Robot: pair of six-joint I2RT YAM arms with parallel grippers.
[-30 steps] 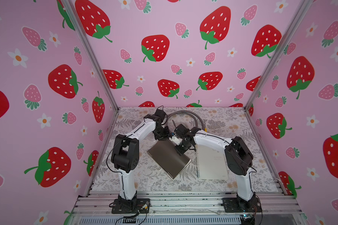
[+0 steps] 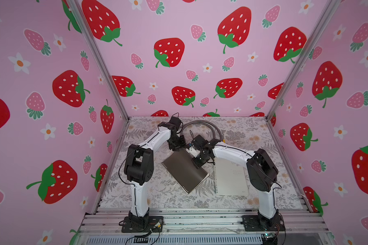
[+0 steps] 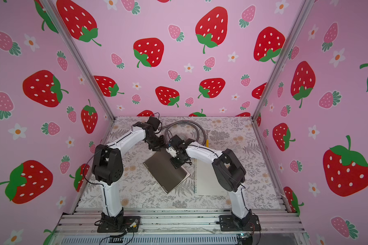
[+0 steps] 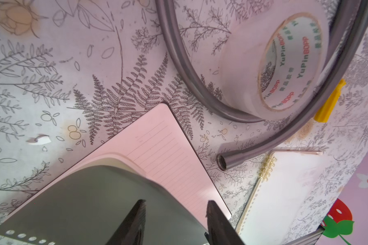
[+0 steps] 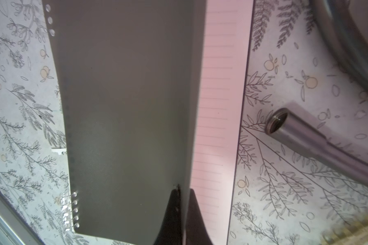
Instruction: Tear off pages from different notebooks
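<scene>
A dark spiral notebook (image 2: 180, 173) lies angled at the centre, its cover (image 5: 122, 102) partly off its binding holes and bent at the edge, a pink lined page (image 4: 180, 163) showing beside it. My left gripper hangs open above the notebook's far end. My right gripper is shut on the cover's long loose edge, beside the pink page. A white spiral notebook (image 2: 231, 179) lies to the right, partly under my right arm.
Behind the notebooks lie a coiled grey hose (image 4: 249, 151), a tape roll (image 4: 241, 61) and a yellow object (image 4: 327, 106). The table (image 2: 122, 196) is clear at the front left.
The dark notebook has shifted slightly right and toward the back, and my left gripper has moved a little with the arm. The right gripper has barely moved.
</scene>
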